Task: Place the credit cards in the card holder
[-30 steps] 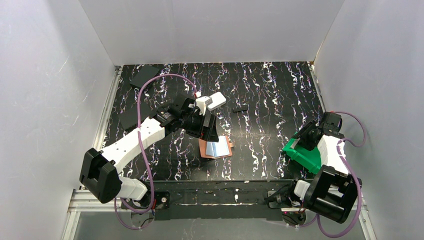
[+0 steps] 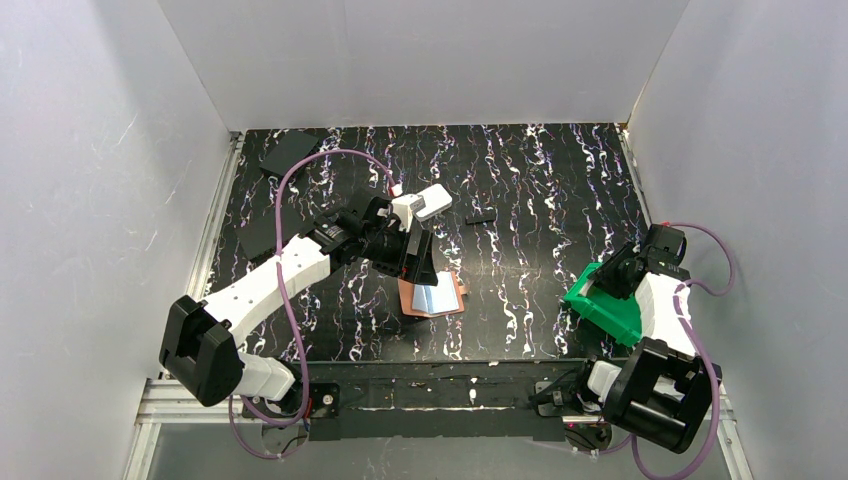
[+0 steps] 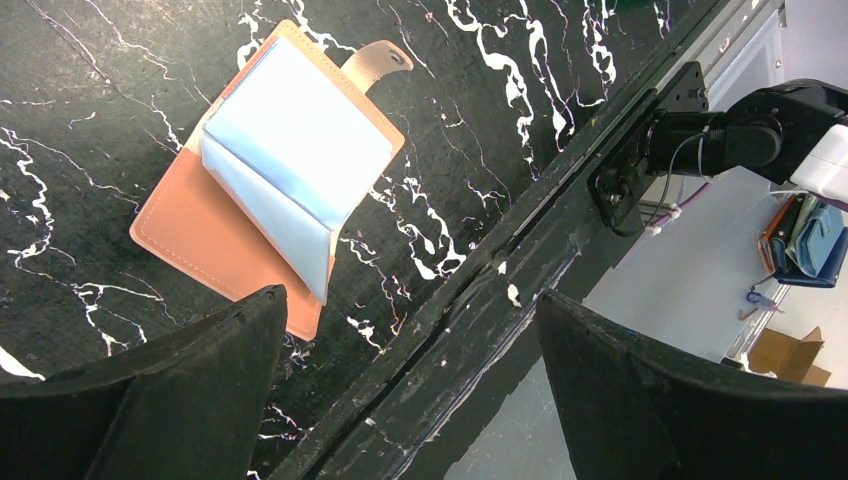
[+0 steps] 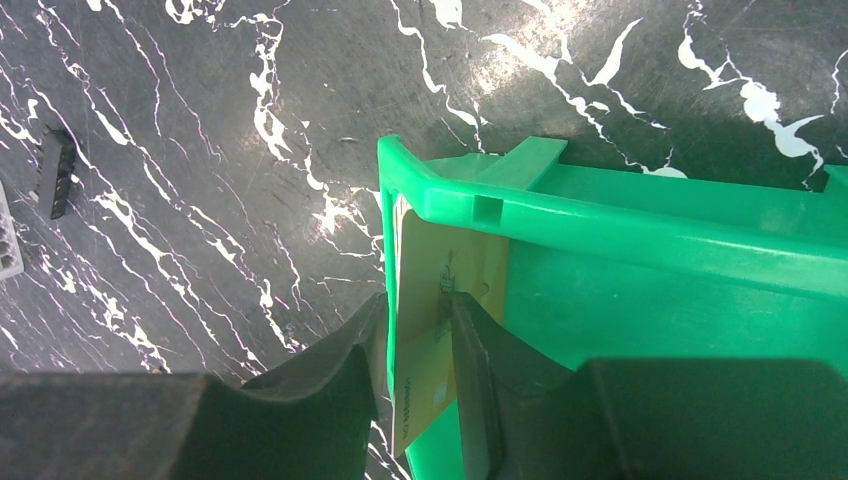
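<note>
The tan card holder (image 3: 240,235) lies spread on the table, pale blue sleeves (image 3: 300,130) facing up and one sleeve partly raised. Above it hangs my left gripper, its fingers wide apart with nothing between them. At the far right, gold cards (image 4: 425,275) lean on edge against the end wall of a green tray (image 4: 620,230). My right gripper straddles that wall and the cards, one finger outside and the other inside the tray. A gap shows between its fingers, and the cards' lower part is partly covered by the inner finger.
A white box (image 2: 433,201) and a small black block (image 2: 481,217) lie behind the holder. Black flat boxes (image 2: 290,152) sit at the left. Table between holder and tray is clear. The right wall stands close to the tray.
The green tray's near-left end has shifted slightly to the left, and the right gripper has moved very little. The left arm and the card holder look unmoved.
</note>
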